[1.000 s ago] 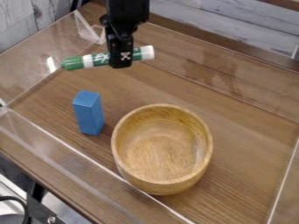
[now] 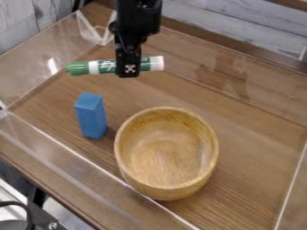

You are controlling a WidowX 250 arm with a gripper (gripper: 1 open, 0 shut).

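My black gripper point(image 2: 131, 63) hangs at the upper middle, shut on a green and white cylinder point(image 2: 100, 67) that lies horizontally across it above the table. A blue box point(image 2: 92, 116) stands upright at the left, below the cylinder. A round tan wooden bowl point(image 2: 166, 153) sits empty at the lower middle.
The wooden table point(image 2: 240, 94) is clear on the right and behind the bowl. Clear panels line the left edge, and a cable lies at the bottom left corner.
My gripper moved down with the cylinder over the last second, drifting slightly right. The box and bowl have not moved.
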